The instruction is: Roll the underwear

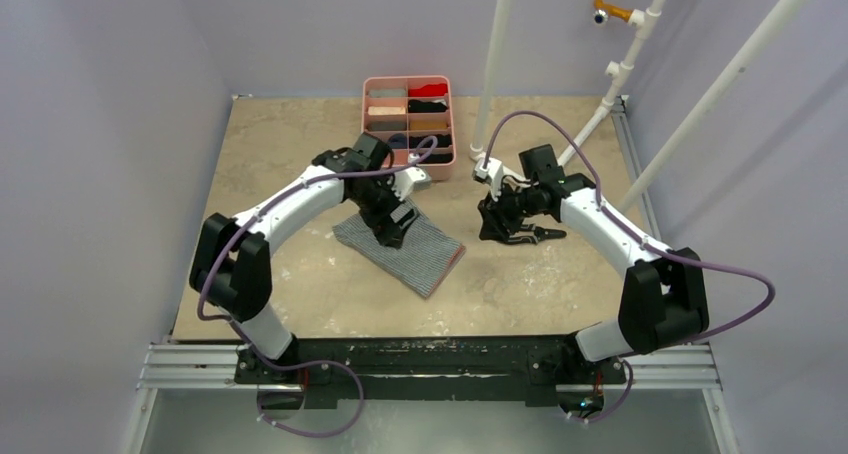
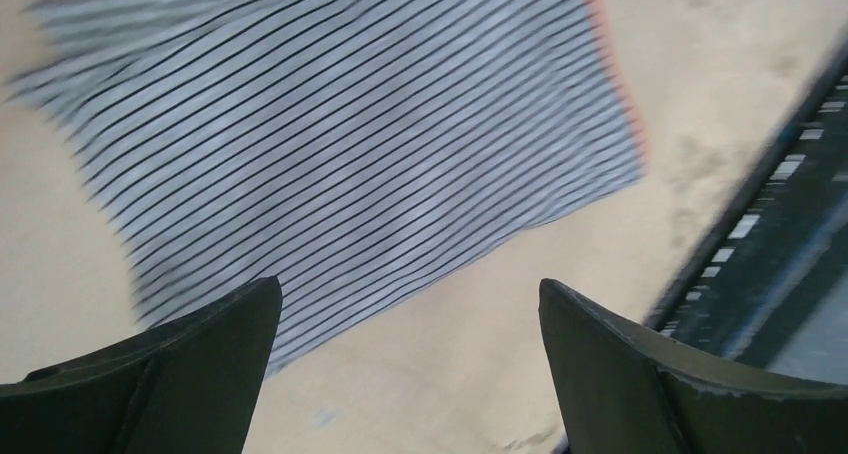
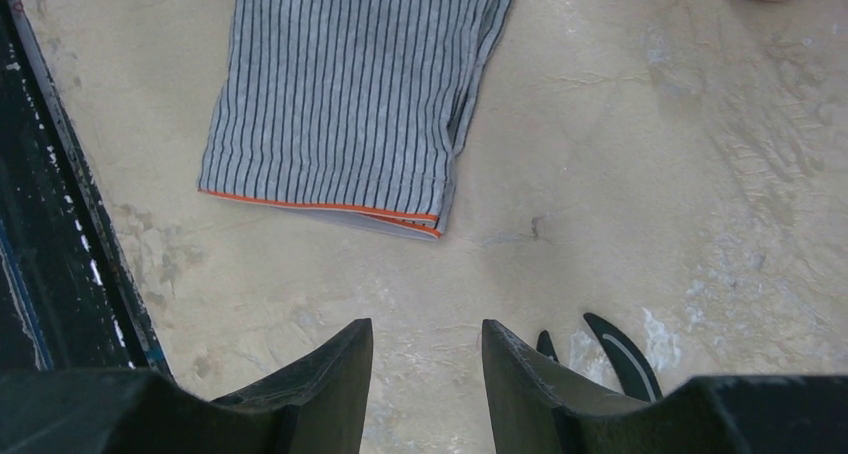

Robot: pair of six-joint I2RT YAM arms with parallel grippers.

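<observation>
A grey striped underwear lies folded flat in the middle of the table, its orange-edged band toward the right; the right wrist view shows this edge on two slightly offset layers. My left gripper hovers over its left part, open, with the cloth seen between and beyond the fingers, blurred. My right gripper is to the right of the underwear, apart from it, fingers part open with nothing between them.
A pink compartment box of rolled cloths stands at the back. Black tool-like items lie beside my right gripper. White pipes rise at the back right. The front table area is clear.
</observation>
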